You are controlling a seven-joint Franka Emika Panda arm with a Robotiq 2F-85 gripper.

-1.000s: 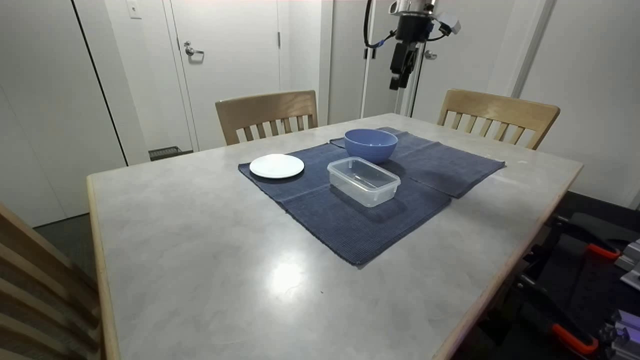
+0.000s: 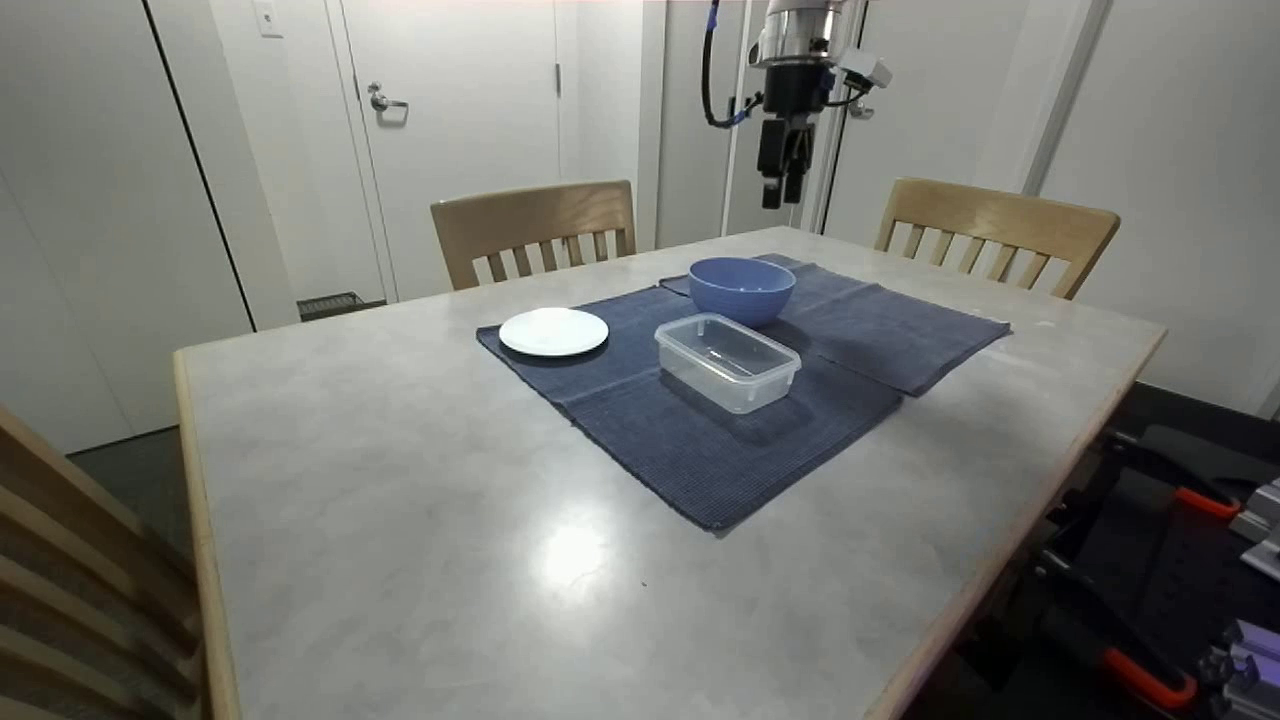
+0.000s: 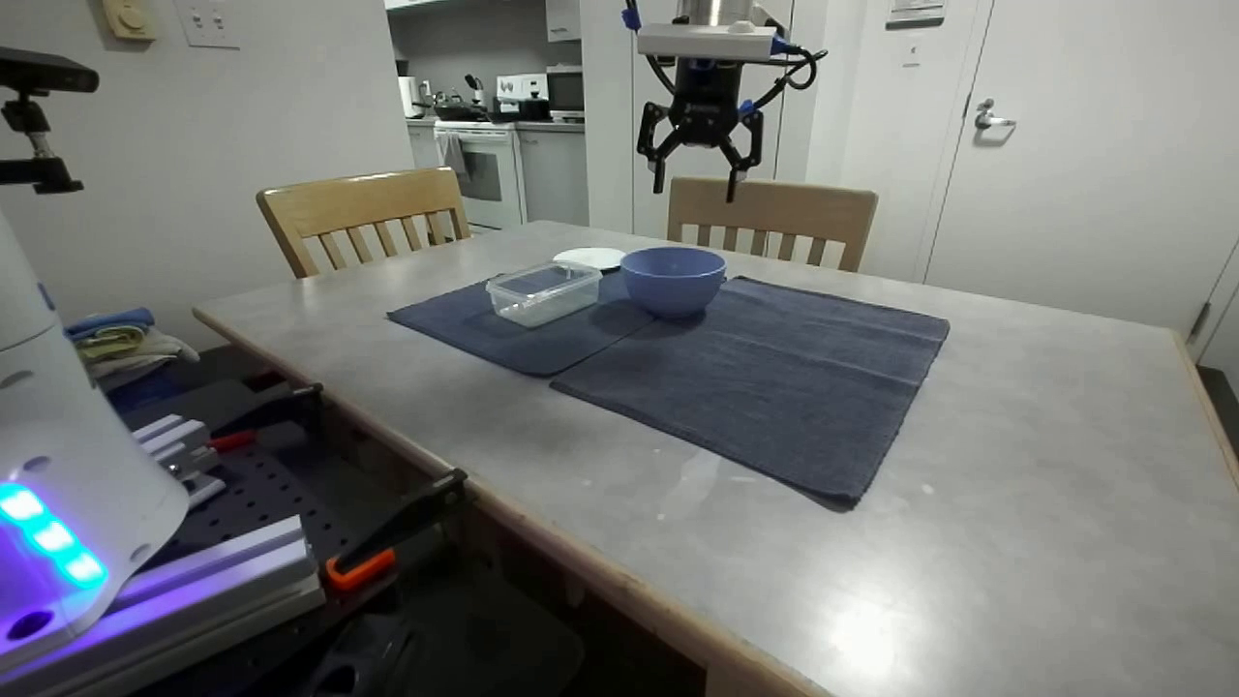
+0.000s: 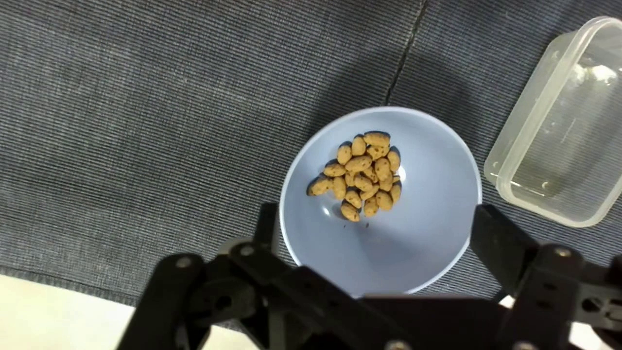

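Observation:
On the dark blue placemats stands a blue bowl [image 2: 741,292], upright. Several brown speckled nut-like pieces [image 4: 361,175] lie in it, gathered toward one side, as the wrist view shows. Beside the bowl is an empty clear plastic container [image 2: 727,364], without a lid. My gripper [image 3: 697,190] hangs in the air well above the table, pointing down. Its fingers are spread wide with nothing between them. Seen from the wrist, the bowl [image 4: 431,175] lies below and between the fingertips, apart from them.
A white round plate or lid [image 2: 554,332] rests at the placemat's far left corner. Two placemats [image 3: 767,383] overlap under the bowl. Wooden chairs [image 3: 772,215] stand round the table's edge. Much of the grey tabletop [image 2: 408,480] is bare.
The gripper has moved left and somewhat lower in exterior view 1, and its fingers hang straighter down. Bowl, container and plate stay where they were.

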